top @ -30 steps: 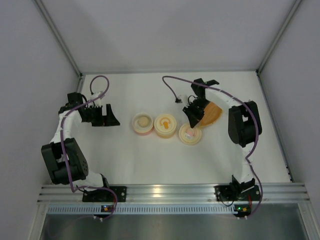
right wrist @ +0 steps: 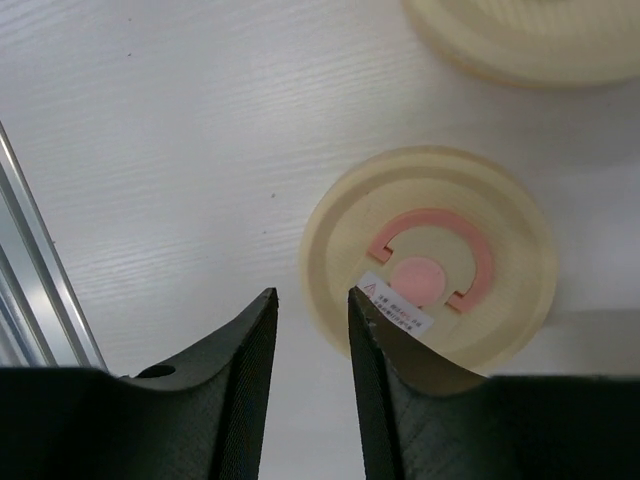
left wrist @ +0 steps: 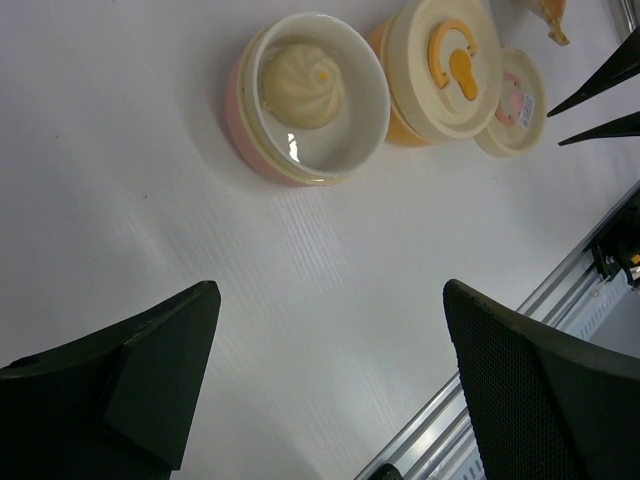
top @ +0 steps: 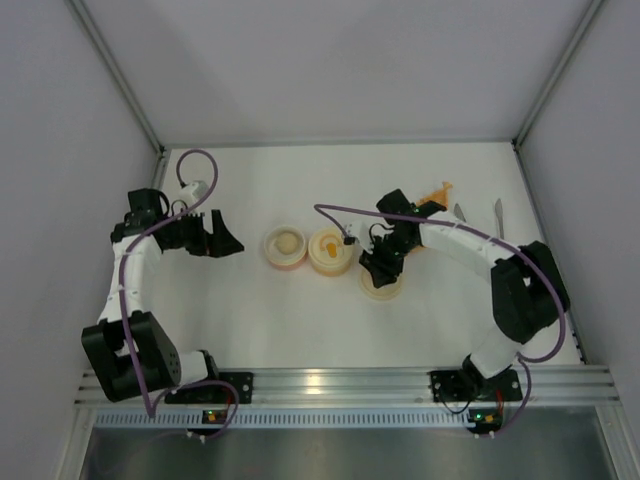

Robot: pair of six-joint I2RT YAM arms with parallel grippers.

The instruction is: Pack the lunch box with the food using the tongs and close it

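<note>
A round cream lid with a pink handle (right wrist: pixel 480 255) lies flat on the table. My right gripper is over its edge, its fingers a little apart with nothing between them. From above, the right arm partly hides that lid (top: pixel 381 294). Left of it stands an orange round box (top: pixel 330 268) with its cream lid on, orange clasp up. Beside that is an uncovered pink-and-white bowl (left wrist: pixel 240 120) holding a pale bun (left wrist: pixel 303 85). At the table's left, my left gripper stands wide open and empty, apart from the bowl.
A knife (top: pixel 499 215) lies at the right, with an orange-brown item (top: pixel 438 194) nearer the middle. The orange plate is mostly hidden behind the right arm. Bare table (top: pixel 270 325) stretches along the front and at the back left.
My right gripper has come forward and slightly left from beside the orange plate. The loose lid has shifted a little toward the front edge. The left gripper has risen, moving slightly right and forward.
</note>
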